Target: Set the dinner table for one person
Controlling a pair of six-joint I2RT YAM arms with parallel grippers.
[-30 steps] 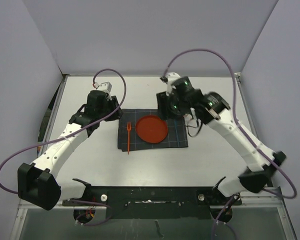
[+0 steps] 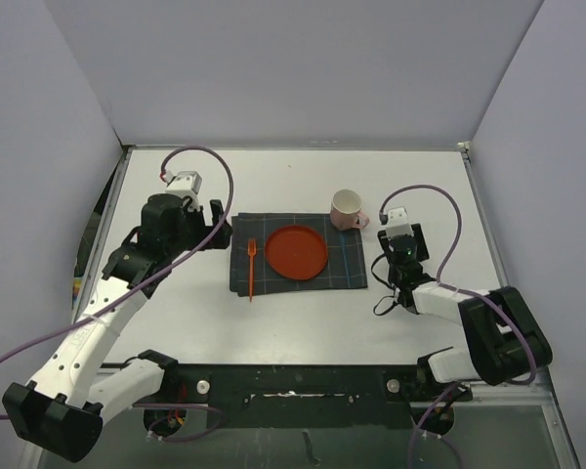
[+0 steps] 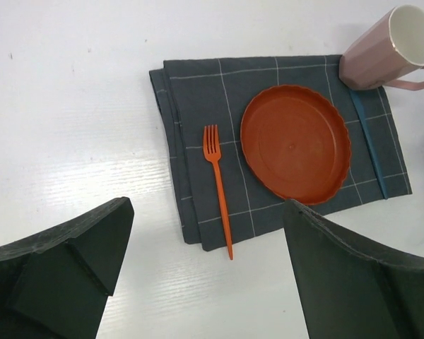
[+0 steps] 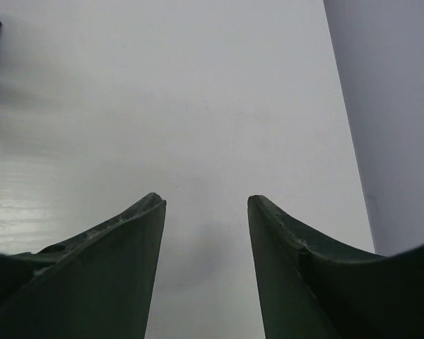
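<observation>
A dark checked placemat (image 2: 273,283) carries an orange plate (image 2: 296,252), with an orange fork (image 2: 251,269) on its left and a blue utensil (image 3: 371,148) on its right. A pink mug (image 2: 346,209) stands at the mat's upper right corner. My left gripper (image 2: 215,225) hangs open above the mat's left side; its wrist view shows nothing between the fingers. My right gripper (image 2: 405,244) is to the right of the mat, its fingers apart over bare table in the right wrist view.
The white table (image 2: 176,313) is bare around the mat. Pale walls (image 2: 527,195) border it at the sides and back.
My right arm has swung from over the plate to right of the mat and drawn back, uncovering the mug. My left arm has shifted slightly left.
</observation>
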